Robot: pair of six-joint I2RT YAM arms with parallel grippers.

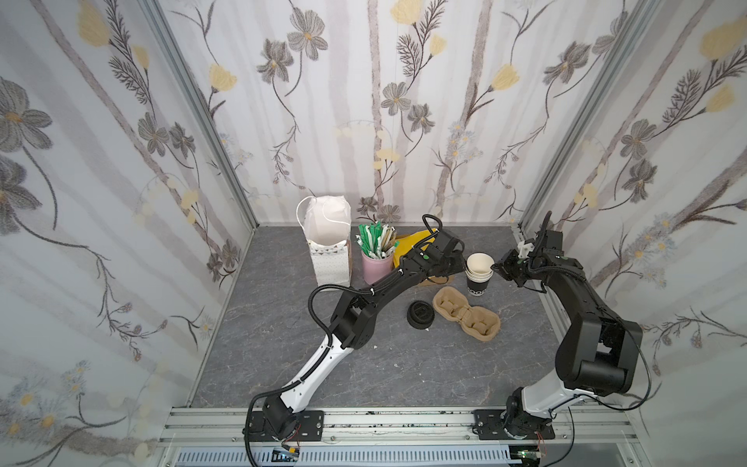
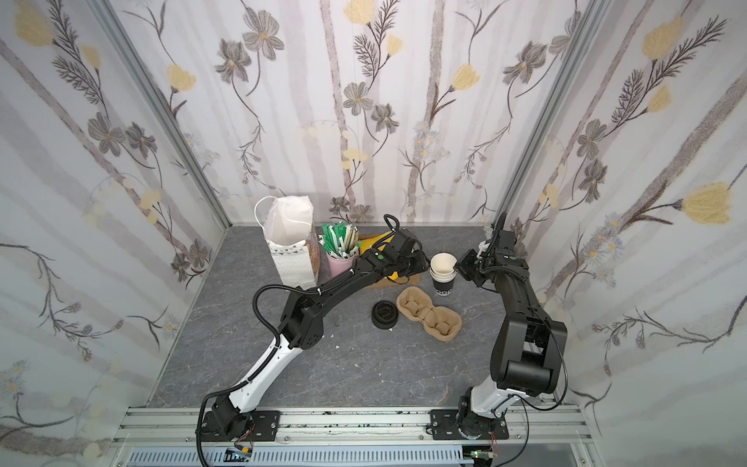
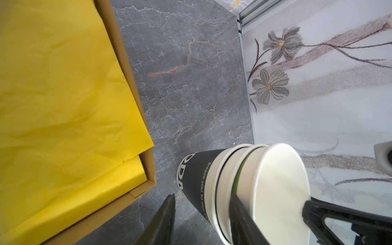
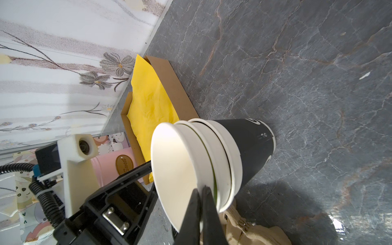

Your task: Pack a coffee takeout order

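A stack of nested paper cups [image 1: 479,274], white-rimmed with a dark printed body, stands near the right of the table. From its left, my left gripper is beside the stack near the rims, its fingers apart. My right gripper is at the stack's near rim from the right, shut; whether the thin rim is between its tips is unclear. In front lie an empty cardboard two-cup carrier [image 1: 482,327] and black lids [image 2: 384,314].
A white paper bag [image 1: 330,260] stands at back left beside a pink holder [image 1: 377,269] of wrapped sticks. A cardboard box with yellow paper [image 4: 149,102] lies behind my left arm. The front edge of the table is clear.
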